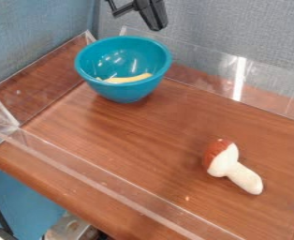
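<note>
A teal bowl (124, 86) sits at the back left of the wooden surface (124, 150), with a pale yellow, elongated item (131, 77) inside it. A toy mushroom (237, 172) with a red-and-white cap and white stem lies on its side at the right. The dark gripper (139, 11) is at the top edge above the bowl, mostly cut off by the frame; whether it is open or shut is hard to see.
Low clear plastic walls (237, 81) border the wooden surface at the back, left and front. The middle of the surface is clear. Textured grey-blue panels stand behind and to the left.
</note>
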